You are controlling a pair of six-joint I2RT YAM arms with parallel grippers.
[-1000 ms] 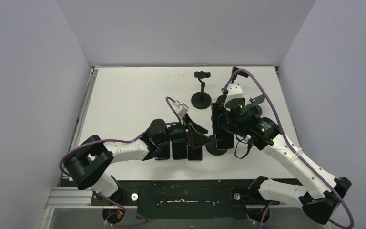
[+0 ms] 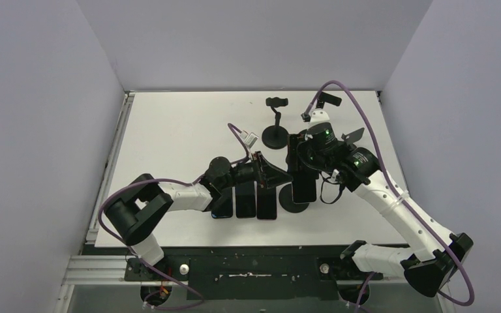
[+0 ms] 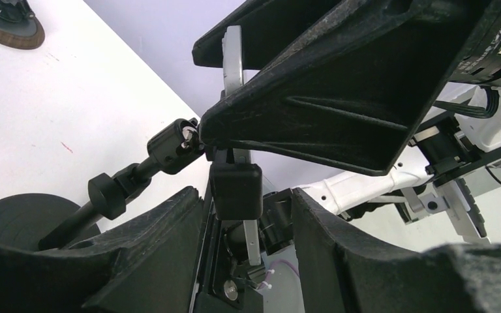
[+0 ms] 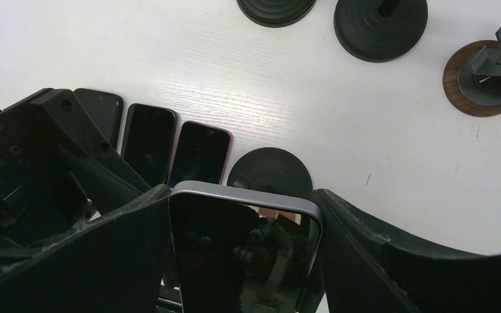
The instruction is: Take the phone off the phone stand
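Observation:
My right gripper is shut on the upper sides of the black phone [image 4: 241, 261], one finger on each silver edge. The phone [image 2: 304, 190] stands upright over its stand, whose round black base [image 2: 293, 202] shows beneath. From the side in the left wrist view, the stand's black clamp block [image 3: 235, 191] lies against the phone's thin edge [image 3: 252, 242]. My left gripper is part open, its fingertips on either side of that block in the picture; whether they touch it cannot be told.
Several phones [image 2: 267, 203] lie flat in a row left of the stand. Behind are other black holders, one on a round base [image 2: 275, 137], and one with a wooden base [image 4: 453, 81]. The table's left part [image 2: 169, 137] is bare.
My left gripper has shifted slightly right, closer to the phone, and its fingers look nearer each other. The right arm and phone have moved slightly left.

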